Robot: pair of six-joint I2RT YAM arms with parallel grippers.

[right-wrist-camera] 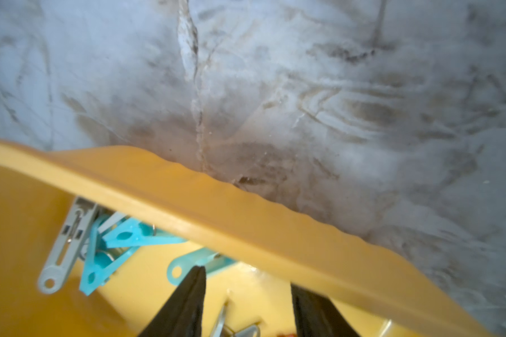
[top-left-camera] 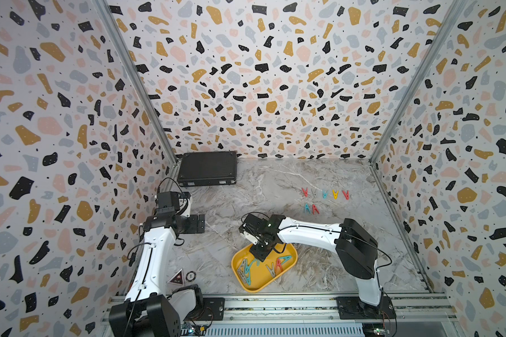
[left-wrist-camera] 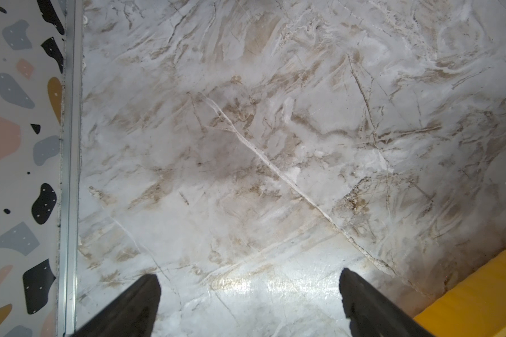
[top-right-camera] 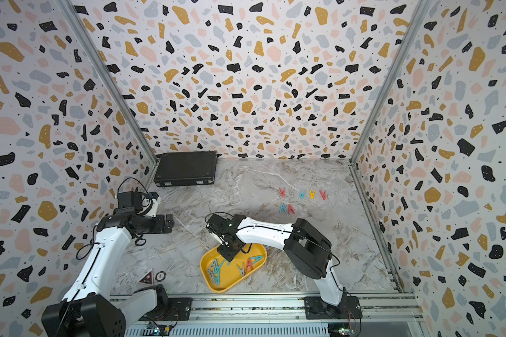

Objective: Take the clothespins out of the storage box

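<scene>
The yellow storage box [top-left-camera: 261, 287] stands near the front edge, with several blue, grey and red clothespins inside. In the right wrist view a grey clothespin [right-wrist-camera: 67, 247] leans by the box wall, blue clothespins [right-wrist-camera: 140, 238] lie beside it, and another blue clothespin [right-wrist-camera: 194, 264] is partly hidden by the rim. My right gripper is open over the box's back part, nothing between its fingers. My left gripper stands open and empty above bare table, left of the box. More clothespins [top-right-camera: 302, 193] lie in rows at the right back.
A black case [top-left-camera: 208, 167] sits at the back left. The table's centre is clear between it and the laid-out clothespins. In the right wrist view the raised box rim [right-wrist-camera: 236, 219] runs across, close to the gripper.
</scene>
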